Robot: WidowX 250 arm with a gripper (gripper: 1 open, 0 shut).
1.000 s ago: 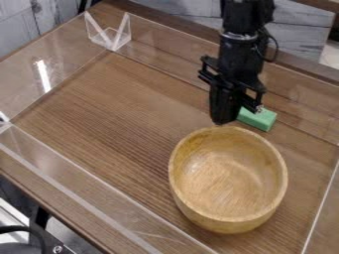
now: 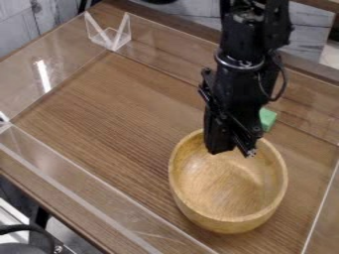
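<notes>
My black gripper (image 2: pixel 228 140) hangs over the back part of a large oval tan bowl (image 2: pixel 228 196), covering some of its rim; the gripper looks shut, with nothing visible between its fingers. The bowl's inside looks empty. A small green object (image 2: pixel 267 116) lies behind the bowl on the right, partly hidden by the arm.
A clear plastic rack (image 2: pixel 110 32) stands at the back left. The wooden table (image 2: pixel 99 119) is largely clear to the left of the bowl. A black cable lies at the lower left edge.
The arm has come forward from the back, beside the green object, to over the bowl, and now looks larger and lower in view. The bowl has not visibly moved.
</notes>
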